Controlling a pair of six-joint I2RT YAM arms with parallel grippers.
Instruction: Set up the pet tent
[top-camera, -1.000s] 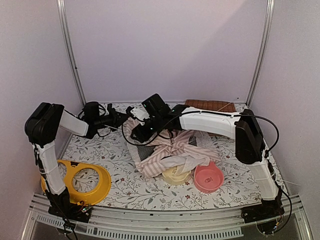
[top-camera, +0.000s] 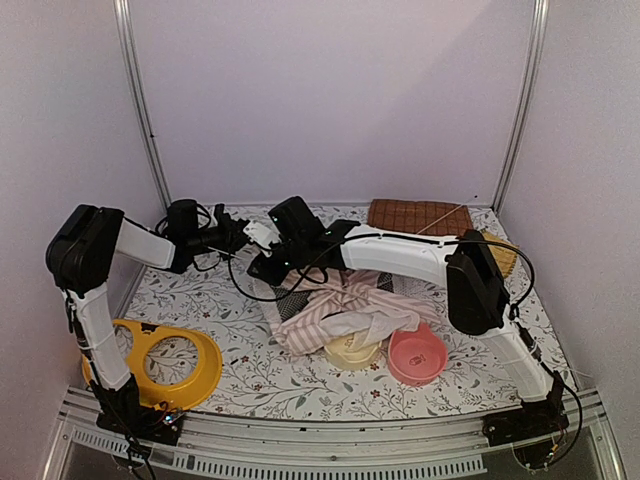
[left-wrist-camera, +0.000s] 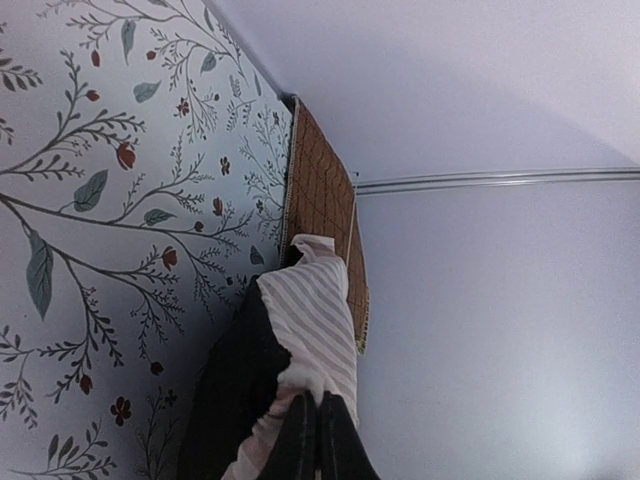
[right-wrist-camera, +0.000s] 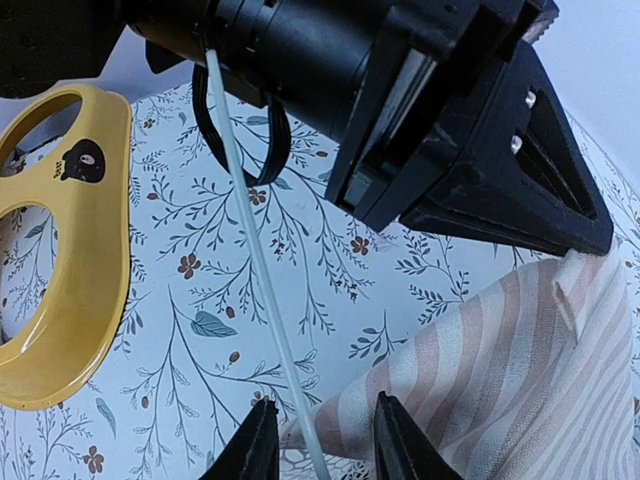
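The pink-striped tent fabric (top-camera: 330, 315) lies bunched over grey mesh mid-table. My left gripper is shut with a fold of striped fabric (left-wrist-camera: 310, 300) at its fingertips, dark material beside it. Above it in the right wrist view crosses a thin white pole (right-wrist-camera: 255, 250), its lower part between the fingers of my right gripper, which are part open. Striped fabric (right-wrist-camera: 470, 360) lies behind those fingers. In the top view the two grippers are close together at the back left, partly hiding each other.
A brown mat (top-camera: 420, 214) lies at the back right. A yellow holder (top-camera: 200, 365) is front left, a pink bowl (top-camera: 417, 355) and a cream bowl (top-camera: 350, 358) front centre. The table's left middle is mostly clear.
My right arm has moved left toward the left gripper. The left gripper has shifted only slightly.
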